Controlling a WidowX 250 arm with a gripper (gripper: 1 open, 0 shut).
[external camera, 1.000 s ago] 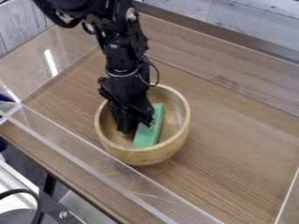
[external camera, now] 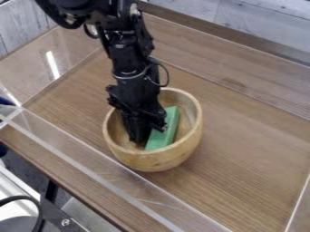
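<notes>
A wooden bowl (external camera: 179,154) sits on the wooden table with a green block (external camera: 164,132) inside it. The black robot gripper (external camera: 136,134) reaches down into the bowl at the left of the block; its fingertips are partly hidden, so whether it is open or shut is unclear.
The wooden tabletop (external camera: 242,136) is clear to the right and behind the bowl. Clear plastic edging runs along the front and left side, with a pale wall at the back. Cables and white hardware are at the lower left.
The arm and gripper have shifted slightly right within the bowl. The bowl and green block have shifted slightly right.
</notes>
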